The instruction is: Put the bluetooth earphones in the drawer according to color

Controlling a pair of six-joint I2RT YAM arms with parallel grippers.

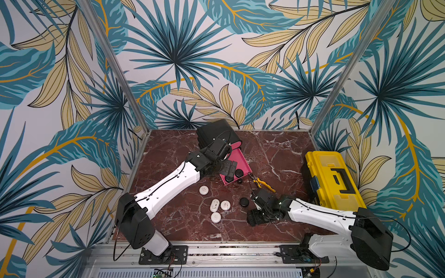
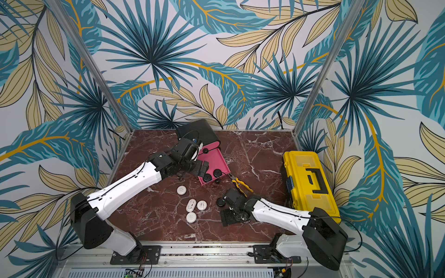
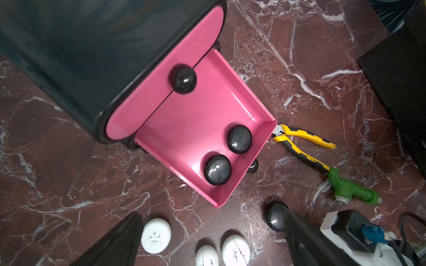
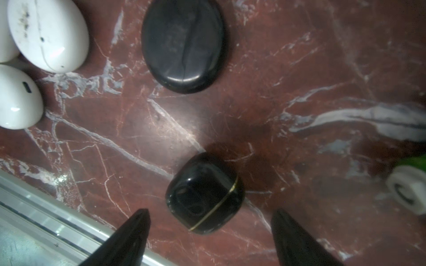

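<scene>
Two black earphone cases (image 3: 240, 138) lie in the open pink drawer (image 3: 199, 106) near its front. In the left wrist view, my left gripper is open above the table, nothing between its fingers. My right gripper stands open over a glossy black case with a gold line (image 4: 195, 195), its fingers on either side with gaps. Another black case (image 4: 184, 44) rests on the table farther up in the right wrist view. Several white cases (image 1: 225, 205) lie front-centre on the table. From the top left view, the right gripper hides most of the gold-lined case.
The drawer unit (image 3: 88, 53) is dark, with a shut pink upper drawer. Yellow pliers (image 3: 306, 148) lie beside the open drawer's corner, a green object (image 3: 352, 188) by their handles. At the right stands a yellow toolbox (image 1: 336, 180).
</scene>
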